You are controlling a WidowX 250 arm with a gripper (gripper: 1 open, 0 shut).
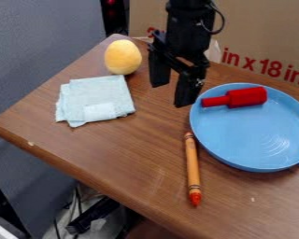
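Note:
My black gripper [174, 77] hangs over the back middle of the table with its fingers spread open and nothing visible between them. A yellow egg-shaped object [122, 57] stands left of it, and a folded pale cloth [96, 98] lies below that. Right of the gripper, a blue plate [249, 138] holds a red cylinder with a thinner handle [242, 97]. An orange crayon [192, 170] lies on the table, left of and in front of the plate.
The wooden table [115, 161] is clear at the front left and middle. A cardboard box [258, 37] stands behind it. The left table edge drops to the floor.

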